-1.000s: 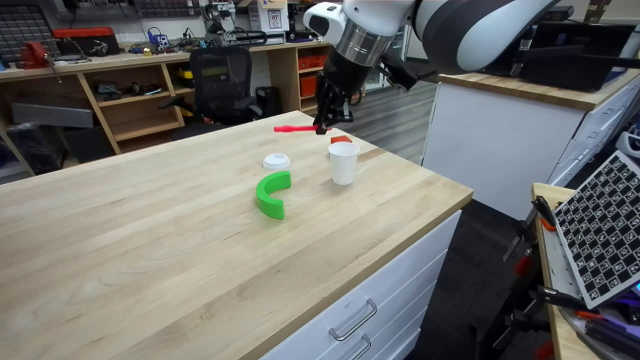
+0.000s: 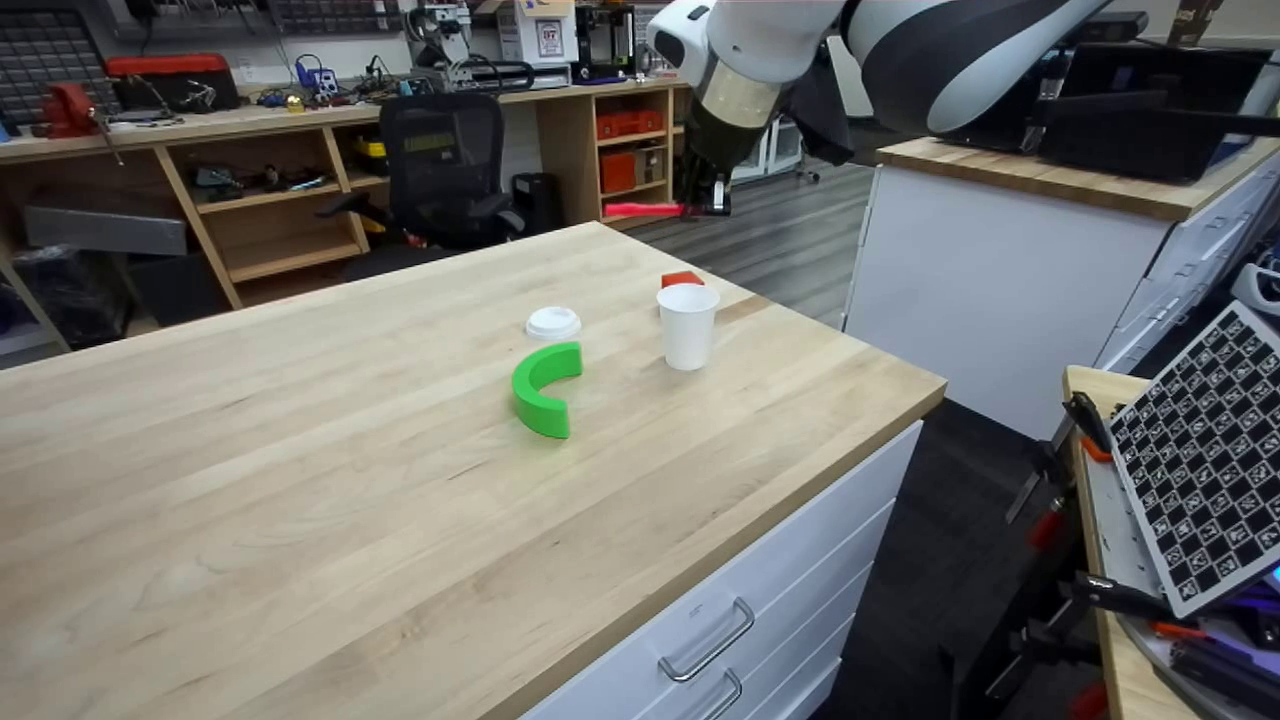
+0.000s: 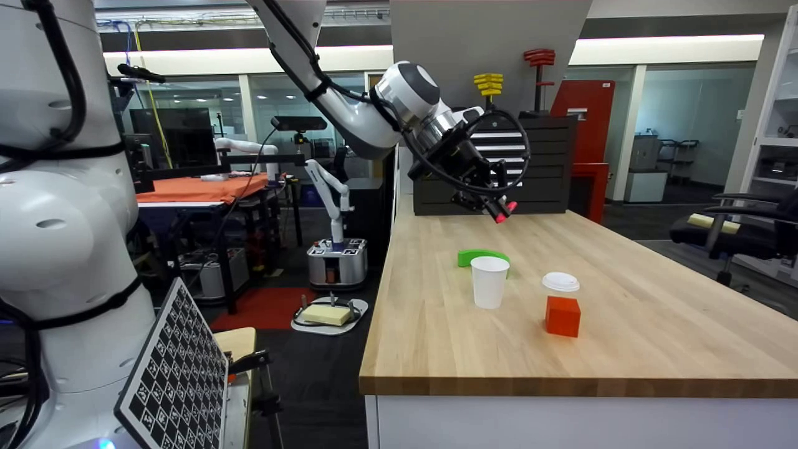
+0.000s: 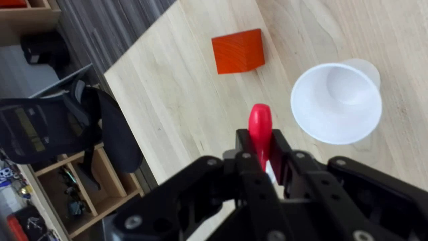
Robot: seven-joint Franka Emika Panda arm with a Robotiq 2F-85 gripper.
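Note:
My gripper is shut on a slim red stick, whose rounded end pokes out past the fingertips in the wrist view. In exterior view 1 the stick lies roughly level, held well above the table's far corner. Below stands an upright white cup, open at the top; its inside looks empty from the wrist camera. An orange-red block rests near the cup, apart from it. On the table also lie a white lid and a green C-shaped arch.
Wide bare wood fills the table's left side in exterior view 1. Its far corner and right edge run close to the cup and block. A black chair stands beyond the table's far edge, and a white cabinet is off to the right.
Gripper and red stick have risen and shifted right in exterior view 1. The stick stayed in the fingers. Cup, lid, block and green arch have not moved.

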